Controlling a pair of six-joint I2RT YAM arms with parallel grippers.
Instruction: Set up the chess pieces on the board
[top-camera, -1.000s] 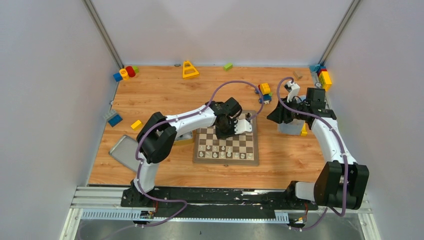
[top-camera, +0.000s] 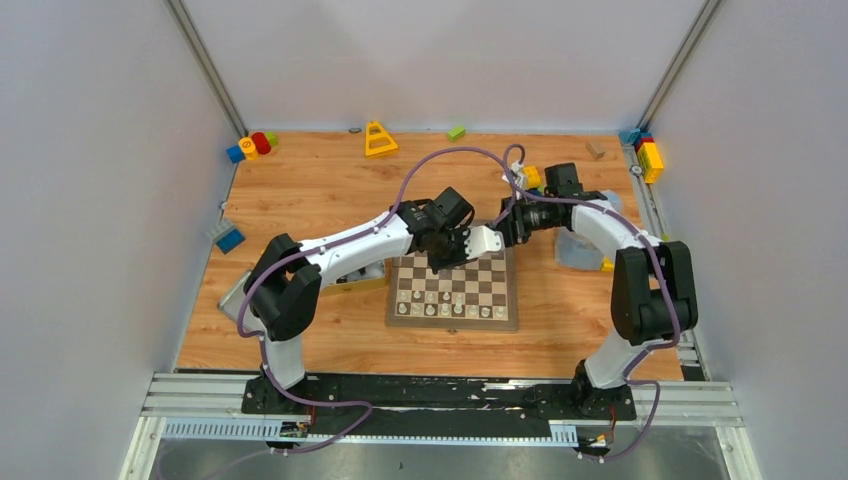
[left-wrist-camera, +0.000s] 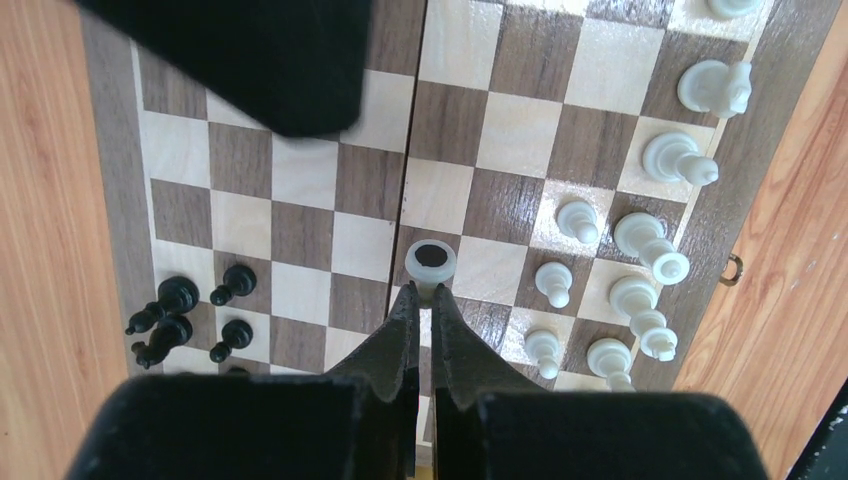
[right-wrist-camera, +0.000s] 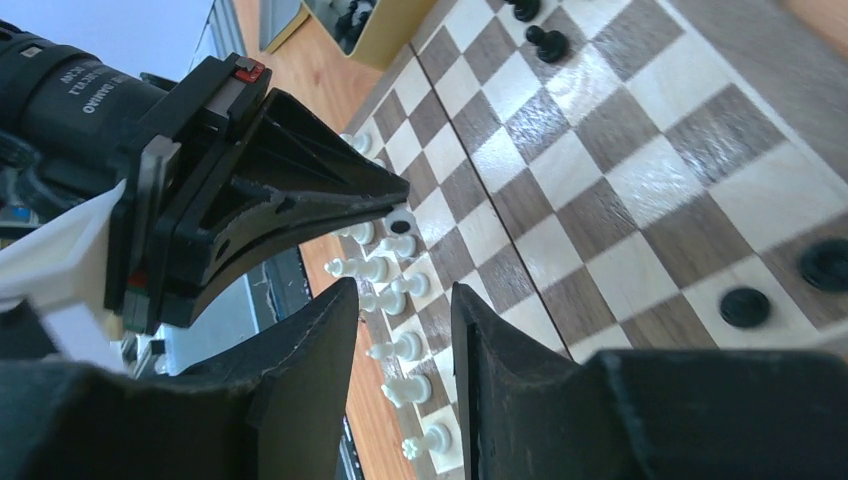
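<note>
The chessboard (top-camera: 420, 318) lies mid-table, white pieces along its near edge. In the left wrist view my left gripper is shut on a white piece (left-wrist-camera: 432, 258) over the board, its round dark-centred end facing the camera. Black pieces (left-wrist-camera: 176, 296) stand at the far side. My right gripper hangs open over the board's right part, nothing between its fingers, close to the left gripper. Two black pieces (right-wrist-camera: 744, 307) are low right in its view.
A box of dark pieces (right-wrist-camera: 355, 20) sits left of the board, a translucent container (top-camera: 578, 255) to the right. A grey tray (top-camera: 232, 300) lies at the left; toy blocks line the table's back and sides.
My right arm has swung left and toward the back, bringing its gripper over the board. My left arm has shifted slightly left with the white piece.
</note>
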